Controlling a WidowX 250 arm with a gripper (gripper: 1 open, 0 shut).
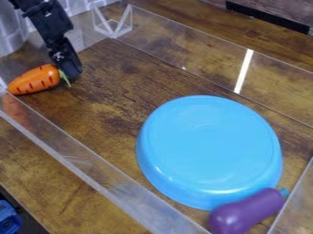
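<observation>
At the upper left, my black gripper (64, 60) reaches down beside an orange toy carrot (35, 80), right at its leafy end. The carrot lies on the wooden floor of the enclosure against the left clear wall. Whether the fingers are open or closed around anything is too small and dark to tell.
An upturned light blue bowl (208, 144) fills the right middle. A purple toy eggplant (244, 212) lies beside it at the lower right. Clear walls edge the wooden area (134, 91), whose middle is bare. A blue object sits outside at the lower left.
</observation>
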